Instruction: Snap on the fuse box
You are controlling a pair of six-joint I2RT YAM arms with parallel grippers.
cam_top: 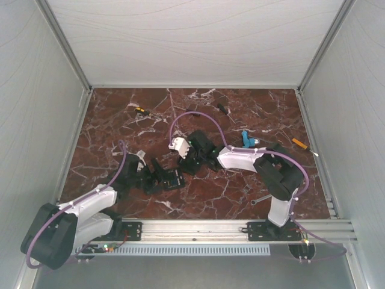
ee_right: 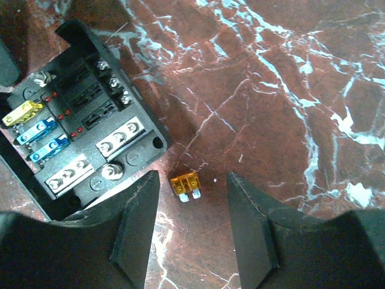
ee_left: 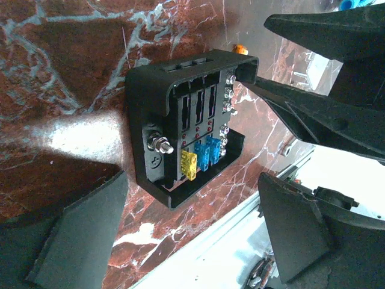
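Observation:
The black fuse box [cam_top: 174, 179] lies on the marble table between both grippers. In the left wrist view it [ee_left: 150, 102] holds a yellow fuse [ee_left: 188, 164] and blue fuses [ee_left: 209, 150]; my left gripper faces it with fingers apart, nothing between them. The right wrist view shows the box [ee_right: 132, 156] at upper left, with an orange fuse [ee_right: 185, 183] lying loose beside it, between and just beyond the open fingertips of my right gripper.
A blue tool [cam_top: 247, 140] lies behind the right arm, an orange-handled screwdriver [cam_top: 301, 144] at the right edge, a wrench near the front, and small tools along the back. The front middle of the table is mostly clear.

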